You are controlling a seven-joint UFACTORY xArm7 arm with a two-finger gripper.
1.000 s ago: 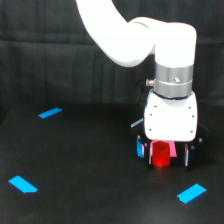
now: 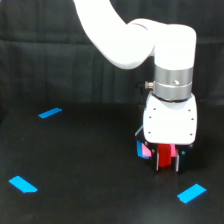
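Note:
My gripper (image 2: 166, 163) points down at the right of the dark table, its white hand covering much of what lies beneath. A red block (image 2: 165, 156) shows between the dark fingers, low at the table. Whether the fingers press on the block or stand just clear of it is too small and dark to tell. A blue piece (image 2: 140, 149) peeks out on the left of the hand, with a pink piece (image 2: 146, 152) beside it. Most of both is hidden.
Blue tape strips mark the dark table at the back left (image 2: 50, 113), front left (image 2: 22, 184) and front right (image 2: 191, 193). The table's left and middle are clear. A dark curtain (image 2: 60, 55) hangs behind.
The hand has come slightly lower, and the fingers stand closer together around the red block. The tape strips are unchanged.

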